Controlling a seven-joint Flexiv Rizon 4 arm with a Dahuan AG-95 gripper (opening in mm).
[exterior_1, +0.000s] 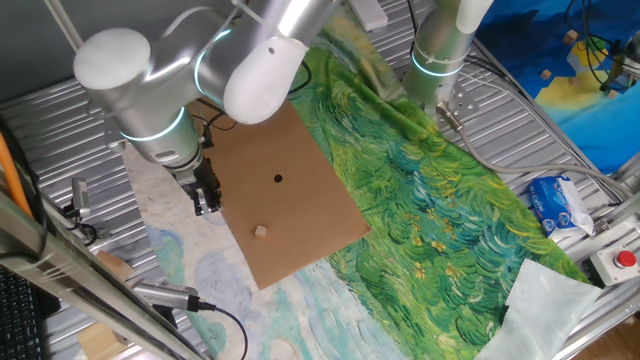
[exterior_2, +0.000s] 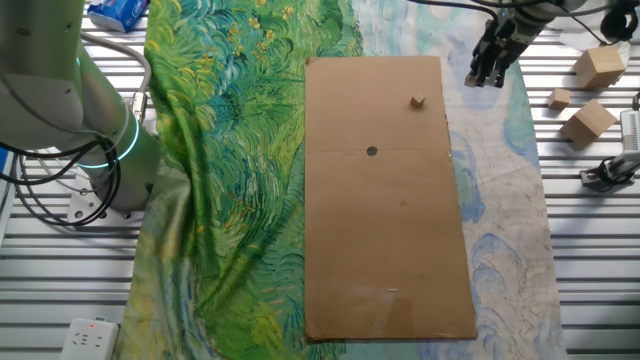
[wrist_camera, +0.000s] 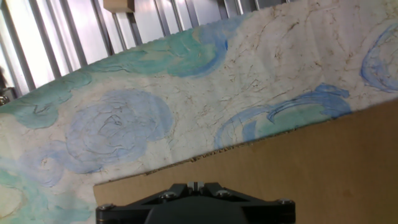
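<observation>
A small wooden cube (exterior_1: 260, 231) rests on the brown cardboard sheet (exterior_1: 300, 215), close to the edge on the gripper's side. Exterior view 2 shows the same cube (exterior_2: 417, 101) near the sheet's upper right corner, and a dark round spot (exterior_2: 372, 151) nearer its middle. My gripper (exterior_1: 207, 208) hangs over the pale cloth beside the cardboard, apart from the cube. In the wrist view the black fingertips of my gripper meet, and nothing shows between them. The small cube is not visible in that view.
Several wooden blocks, one of them a larger block (exterior_2: 600, 67), lie on the metal slats beyond the cloth. My arm's base (exterior_1: 437, 75) stands at the back. A wipes pack (exterior_1: 560, 205) and a red button box (exterior_1: 617, 262) are at the right. Most of the cardboard is clear.
</observation>
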